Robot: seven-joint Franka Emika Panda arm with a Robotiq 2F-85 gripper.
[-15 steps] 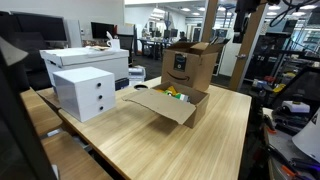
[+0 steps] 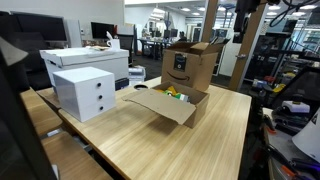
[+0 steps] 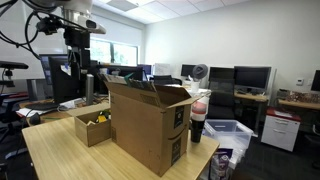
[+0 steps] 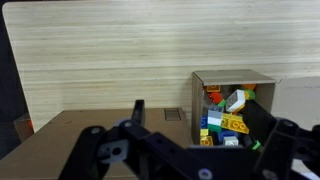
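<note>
High above the table, my gripper points downward, its two dark fingers wide apart with nothing between them. An open cardboard box stands on the table below, one flap folded out. Colourful toy bricks lie inside it: yellow, blue, green, red and white. The wrist view places this box toward the right finger, well beneath it. In exterior view 2 the bricks show only partly over the box wall. No brick touches the gripper.
A taller cardboard box with raised flaps stands beside the brick box. White drawers and a white box occupy the table's other side. Bare wood lies open in front.
</note>
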